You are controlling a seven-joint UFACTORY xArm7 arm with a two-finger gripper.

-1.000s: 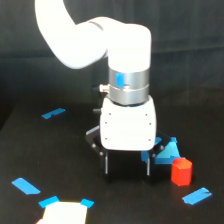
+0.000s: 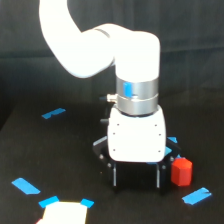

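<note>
My gripper hangs low over the black table near the middle of the camera view. Its two thin fingers stand wide apart, and nothing shows between them. To the right of it rests a red block, apart from the fingers. Bits of a blue object show behind the right side of the white gripper body, which hides most of it; whether the two touch I cannot tell.
A cream-coloured object is cut off by the bottom edge at the left. Blue strips lie on the table, one at the left and one at the lower right. The left of the table is largely bare.
The arm has shifted slightly right and the gripper sits lower in view, now covering most of the blue object. The red block has stayed put.
</note>
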